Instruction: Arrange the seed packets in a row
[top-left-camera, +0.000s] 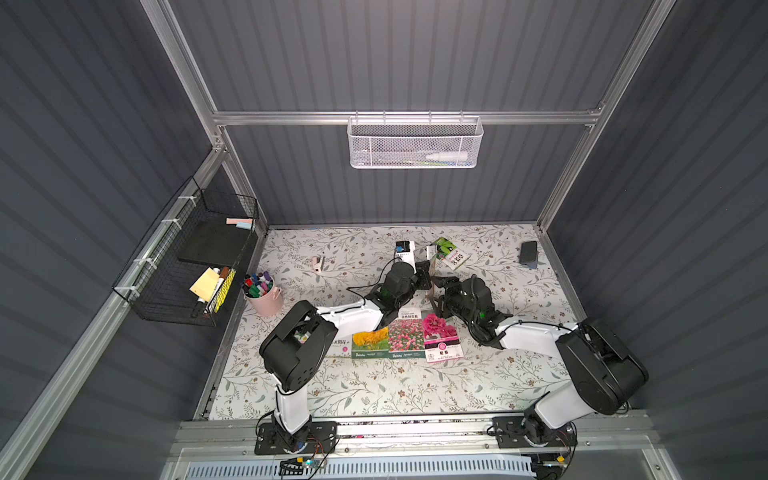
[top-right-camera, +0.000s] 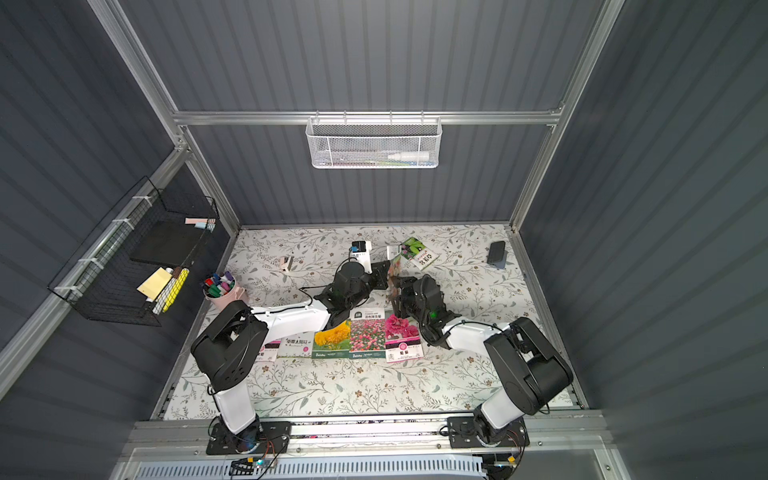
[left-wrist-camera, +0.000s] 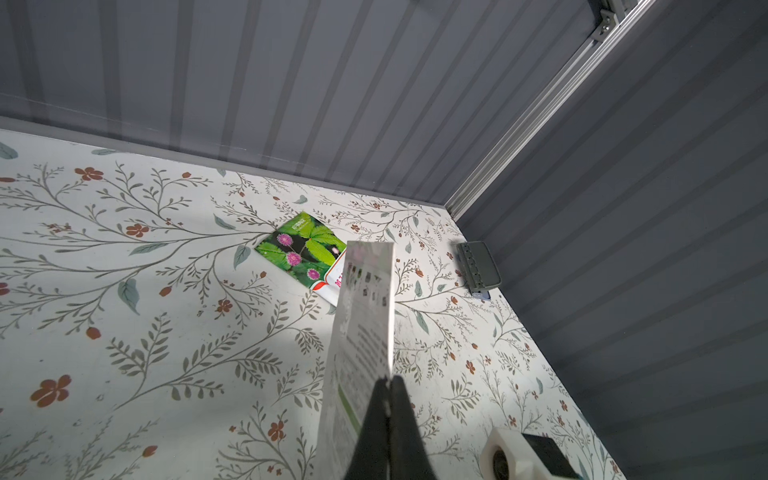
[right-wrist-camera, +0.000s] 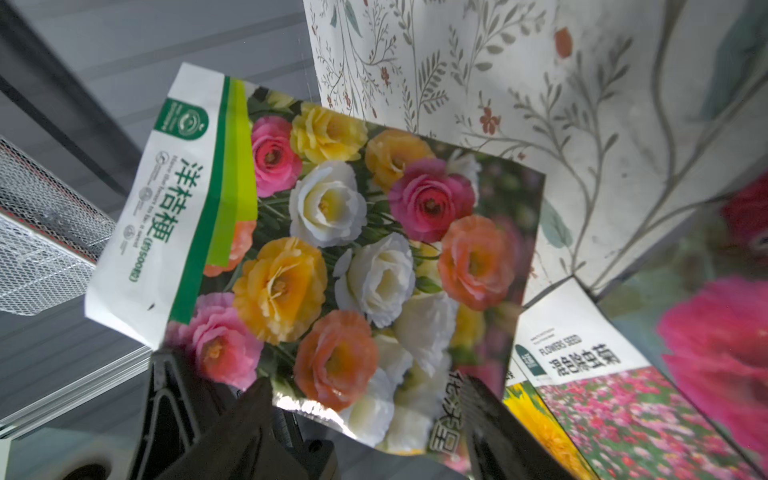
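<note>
My left gripper is shut on the edge of a seed packet with multicoloured roses (right-wrist-camera: 344, 264), which it holds up off the table, nearly edge-on from above (top-right-camera: 394, 270). My right gripper stands open at the packet's lower part, its two fingers spread; whether they touch it I cannot tell. Below lies a row of packets: a magenta-flower one (top-left-camera: 442, 340) at the right end, a pink-field one (top-left-camera: 406, 336), a yellow-flower one (top-left-camera: 370, 337) and others leftward, partly hidden by the left arm. A green packet (top-left-camera: 450, 252) lies apart at the back.
A dark phone-like object (top-left-camera: 529, 254) lies at the back right. A pink cup of markers (top-left-camera: 268, 300) and a black wire basket (top-left-camera: 176, 288) stand at the left. The table's front strip and right side are mostly bare, apart from the right arm.
</note>
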